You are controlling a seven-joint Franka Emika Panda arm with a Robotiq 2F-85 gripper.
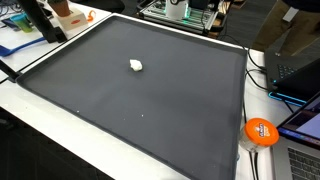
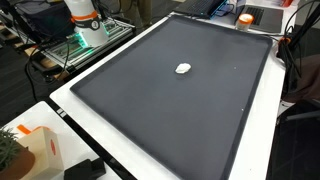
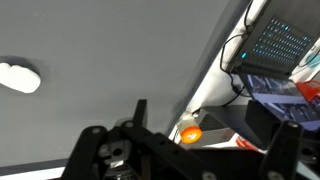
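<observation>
A small white object (image 1: pixel 135 65) rests on the dark grey mat (image 1: pixel 150 100), in its far half in exterior view 1. Exterior view 2 has the same white object (image 2: pixel 182 69) near the mat's middle, with clear mat around it. At the left edge of the wrist view the white object (image 3: pixel 18 78) looks rounded and elongated. My gripper shows along the bottom of the wrist view, its dark fingers wide apart and nothing visible between them. The white object lies well to one side of them. Neither exterior view shows the gripper.
An orange-topped round item (image 1: pixel 261 132) stands right of the mat, close to a laptop (image 1: pixel 300 150). Cables run along that side. A potted plant (image 2: pixel 15 155) sits at the near left in exterior view 2. Most of the mat is bare.
</observation>
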